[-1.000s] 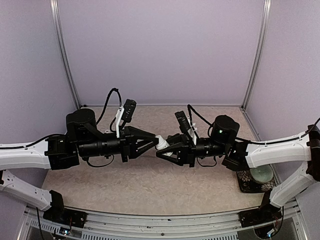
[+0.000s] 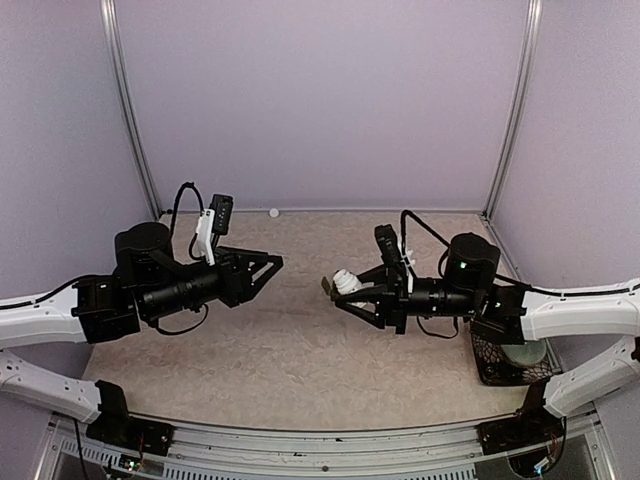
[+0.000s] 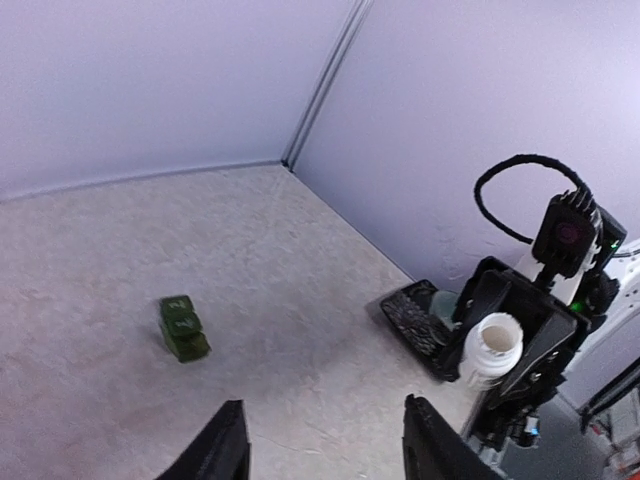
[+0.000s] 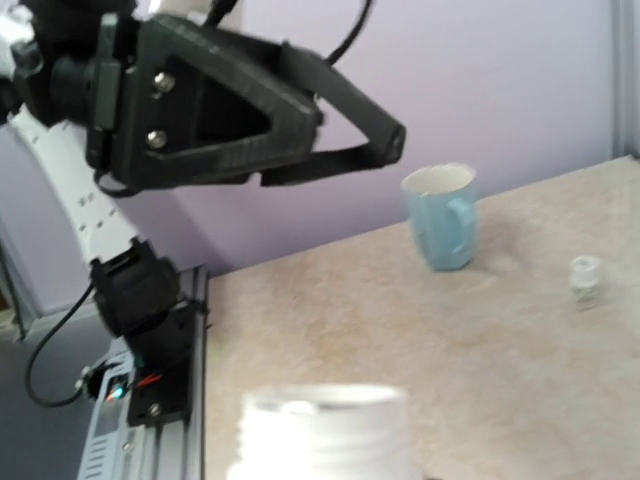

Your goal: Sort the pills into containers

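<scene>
A white bottle with no cap on its mouth is held in my right gripper, which is shut on its body. Its threaded open neck fills the bottom of the right wrist view, and the left wrist view shows the round mouth of the bottle. My left gripper hangs to the left of the bottle, clear of it. Its fingers stand apart with nothing between them in the left wrist view. A small white round piece, apparently the cap, is at the table's back edge.
A black basket holding a greenish round item sits at the right. Green stacked blocks stand on the table. A light-blue mug and a small white vial appear in the right wrist view. Much of the front table is bare.
My left gripper has drawn away leftward from the bottle, and its fingers have parted. The small white piece has flown off toward the back. My right gripper has shifted right with the bottle.
</scene>
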